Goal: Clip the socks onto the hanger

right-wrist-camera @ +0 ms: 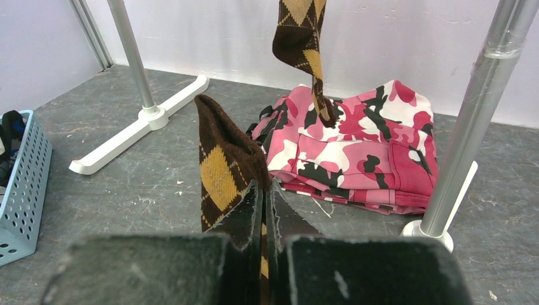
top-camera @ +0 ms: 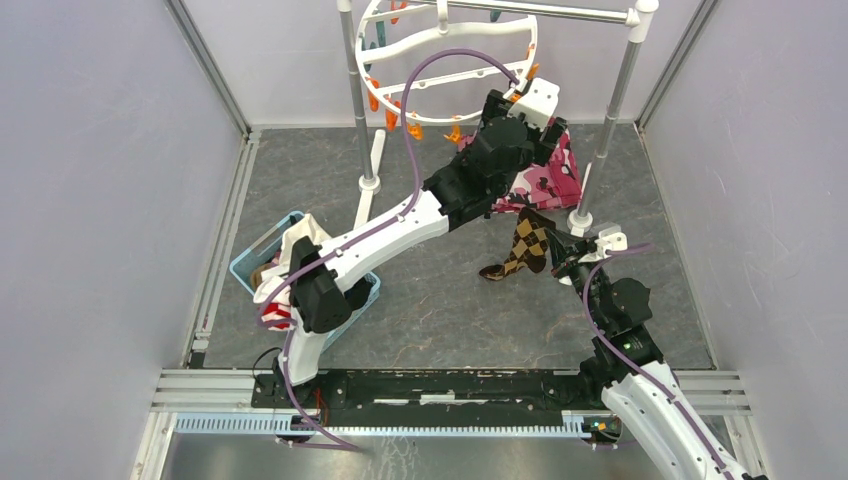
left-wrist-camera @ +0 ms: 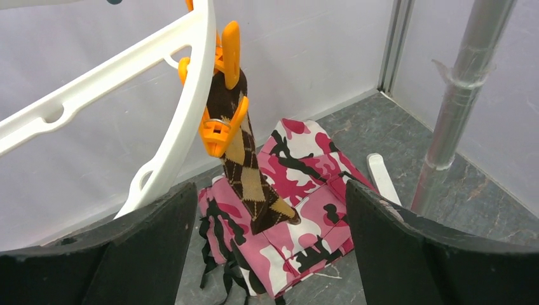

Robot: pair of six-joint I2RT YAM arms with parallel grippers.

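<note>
A round white hanger (top-camera: 440,42) with orange and teal clips hangs from a bar. In the left wrist view, a brown-and-tan argyle sock (left-wrist-camera: 245,168) dangles from its rim, held at the top by orange clips (left-wrist-camera: 218,132). My left gripper is open beside the rim, and the sock hangs clear of its fingers (left-wrist-camera: 397,244). Lower and nearer, my right gripper is shut on the cuff edge of a second argyle sock (right-wrist-camera: 219,178). That sock (top-camera: 527,243) droops free above the floor in the top view.
A folded pink camouflage cloth (right-wrist-camera: 356,149) lies on the floor behind the socks. Metal stand posts (top-camera: 612,100) rise on both sides. A blue basket (top-camera: 243,262) with more clothing sits at the left, partly under my left arm.
</note>
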